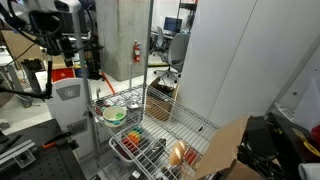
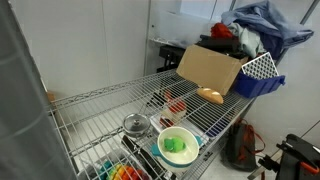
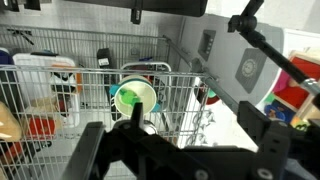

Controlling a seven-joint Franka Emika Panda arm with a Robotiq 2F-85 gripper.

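Note:
My gripper is open with nothing between its dark fingers, and it hangs well above the wire rack. In exterior view 1 it appears at the upper left, high over the near end of the rack. Below it sits a white bowl holding a green item. The same bowl stands upright at the rack's front edge in exterior view 2, where my gripper is out of sight. Farther along lies a brown bread-like piece.
A wire rack carries a metal pot and several colourful items. At its far end stands an open cardboard box, beside a blue bin and piled cloth. Bare wire shows toward the back.

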